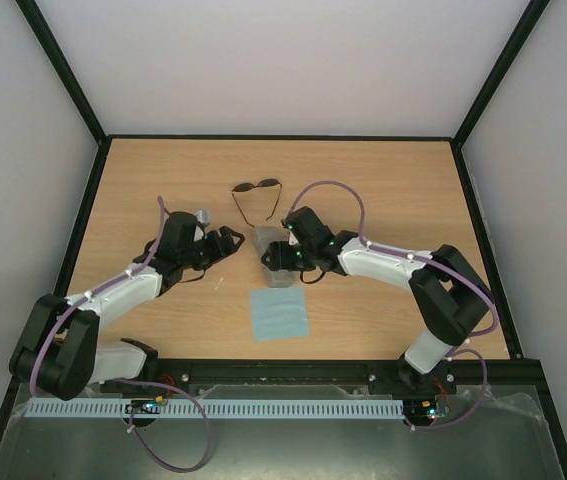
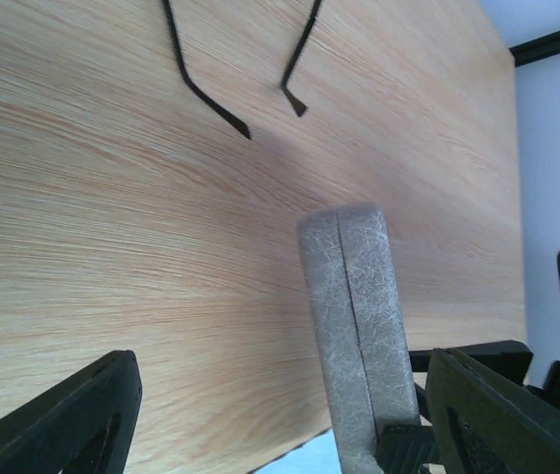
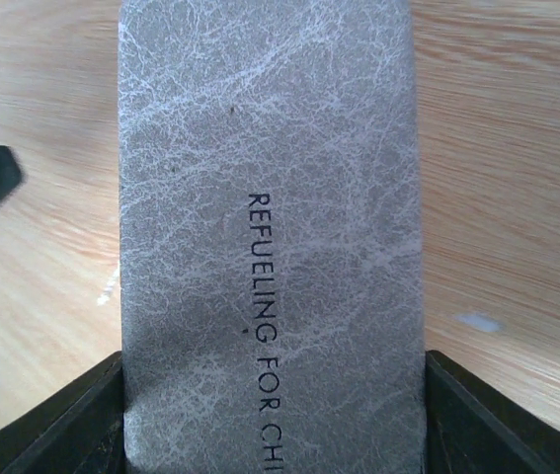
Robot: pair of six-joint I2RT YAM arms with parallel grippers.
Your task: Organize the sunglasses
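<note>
A grey glasses case (image 1: 267, 240), closed and printed with dark lettering, is gripped by my right gripper (image 1: 277, 258). In the right wrist view the case (image 3: 270, 217) fills the space between both fingers; the left wrist view shows its seam side, with the case (image 2: 354, 326) apparently raised off the table. My left gripper (image 1: 231, 240) stands open to the left of the case, nothing between its fingers. The dark sunglasses (image 1: 256, 187) lie unfolded behind the case, temples pointing toward it. Only their temple tips (image 2: 222, 114) show in the left wrist view.
A light blue cloth (image 1: 279, 314) lies flat on the table in front of the case. Bare wood (image 1: 393, 200) is free at the back right and far left. Walls close in the table's sides and back.
</note>
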